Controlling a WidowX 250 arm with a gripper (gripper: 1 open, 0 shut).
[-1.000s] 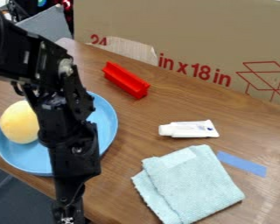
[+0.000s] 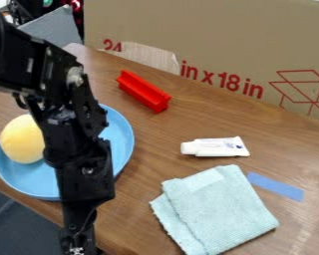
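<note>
My black arm reaches down over the left of the table, its gripper (image 2: 77, 231) low at the bottom edge, in front of a blue plate (image 2: 120, 139) and partly hiding it. The fingertips are dark and hard to make out. A round pale-yellow object (image 2: 21, 139) rests on the plate's left side. A red block-like object (image 2: 143, 91) lies behind the plate. A white tube (image 2: 214, 146) lies at the middle right, and a folded light-blue cloth (image 2: 213, 209) lies below it.
A large cardboard box (image 2: 215, 40) stands along the back. A strip of blue tape (image 2: 275, 186) is stuck to the wooden table (image 2: 289, 149) beside the cloth. Bare wood shows between the plate and the tube and at the right.
</note>
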